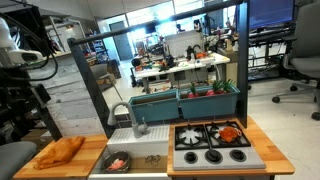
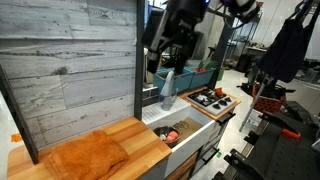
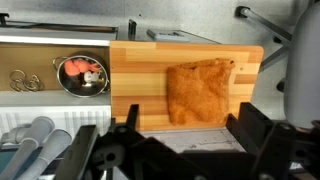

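Observation:
An orange cloth (image 3: 198,92) lies flat and slightly rumpled on the wooden counter (image 3: 140,85); it also shows as an orange patch (image 2: 85,160) in exterior view 2. My gripper hangs above the counter, its dark fingers spread wide on either side of the cloth's lower part in the wrist view. Nothing sits between them, and the cloth is below, apart from them. A metal pot (image 3: 82,75) holding orange and pinkish pieces rests in the sink area, left of the wooden counter in the wrist view.
A toy stove (image 1: 212,145) with an orange-red item (image 1: 230,133) on it stands right of the sink. A grey faucet (image 1: 130,118) rises behind the sink. Blue planters (image 1: 208,103) line the back. A dark post (image 1: 90,80) stands behind the counter near the arm.

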